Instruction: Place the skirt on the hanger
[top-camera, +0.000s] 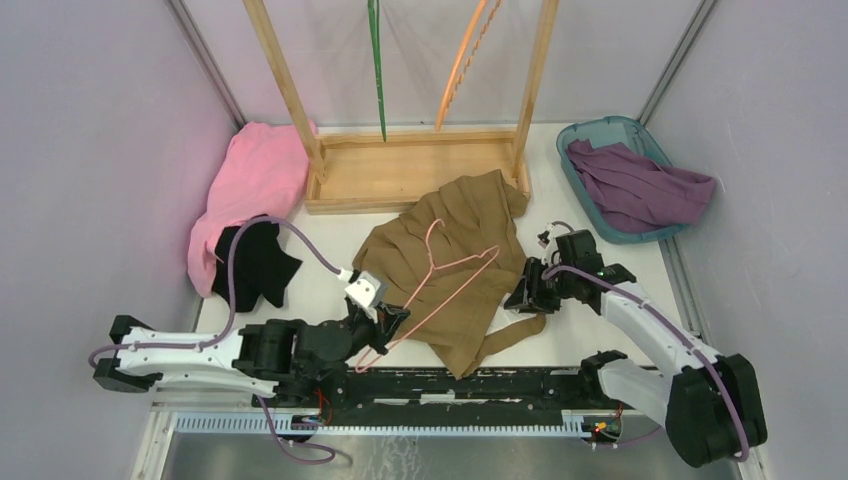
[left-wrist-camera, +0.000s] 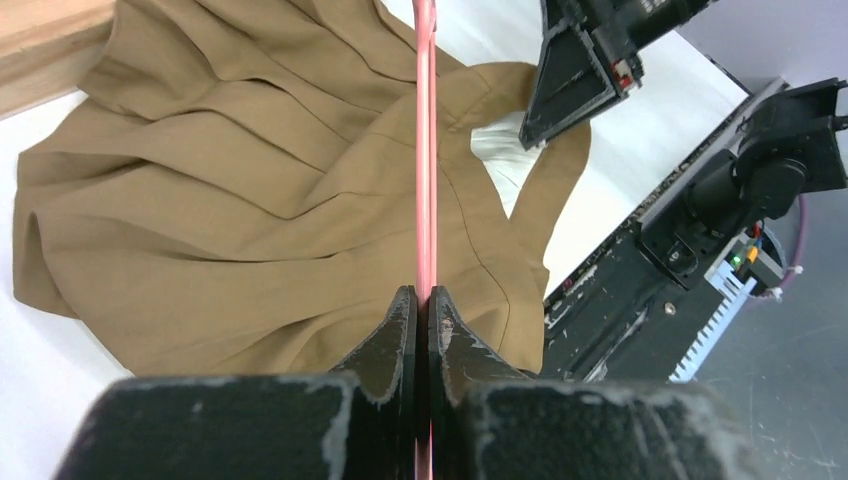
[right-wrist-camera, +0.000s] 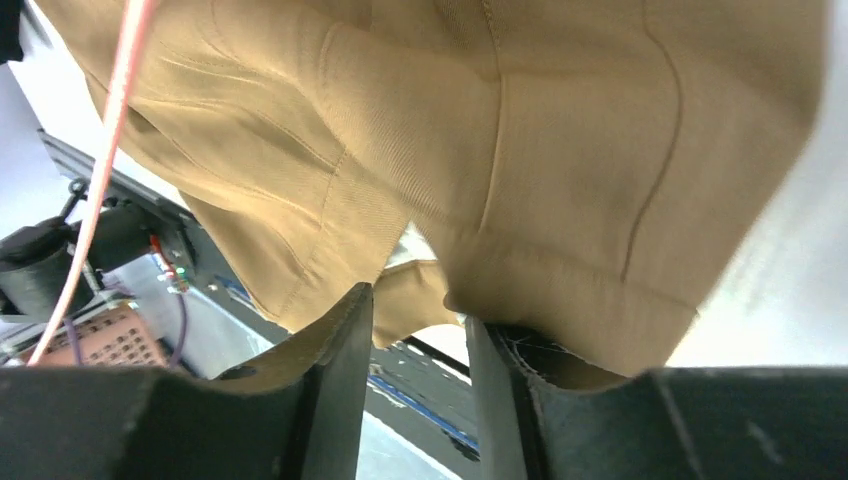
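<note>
The brown skirt lies rumpled in the middle of the white table, its waistband edge spread toward the front right. My left gripper is shut on a pink hanger, held over the skirt. My right gripper is low at the skirt's right part; in the right wrist view its fingers are apart over the fabric, near a gap in the cloth.
A wooden rack with green and orange hangers stands behind. Pink and black cloths lie at left; a teal basket with purple cloth is at back right.
</note>
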